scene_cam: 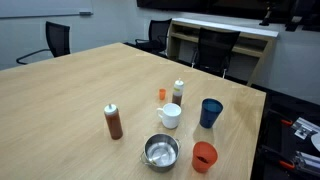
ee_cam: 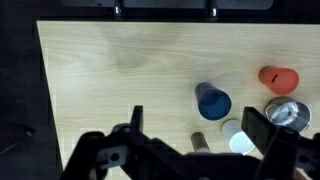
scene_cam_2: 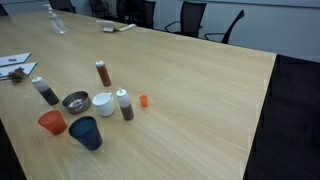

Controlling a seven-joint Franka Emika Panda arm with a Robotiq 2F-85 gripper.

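Note:
My gripper hangs high over the table in the wrist view, its fingers wide apart and nothing between them. Below and slightly ahead of it stands a dark blue cup (ee_cam: pixel 212 101). A white mug (ee_cam: pixel 236 137) is close by, as is a bottle (ee_cam: pixel 199 141). To the right are a red cup (ee_cam: pixel 279 79) and a metal pot (ee_cam: pixel 288 113), partly covered by a finger. In exterior view 1, a brown bottle (scene_cam: pixel 114 122) stands left of the pot, and a small orange cup (scene_cam: pixel 162 94) sits behind the mug.
Right of the blue cup, the wooden table (ee_cam: pixel 110 75) is bare. Another dark bottle (scene_cam_2: pixel 45 91) stands near the red cup in exterior view 2. A clear bottle (scene_cam_2: pixel 57 22) and papers (scene_cam_2: pixel 12 66) lie farther off; chairs (scene_cam: pixel 215 48) line the far edge.

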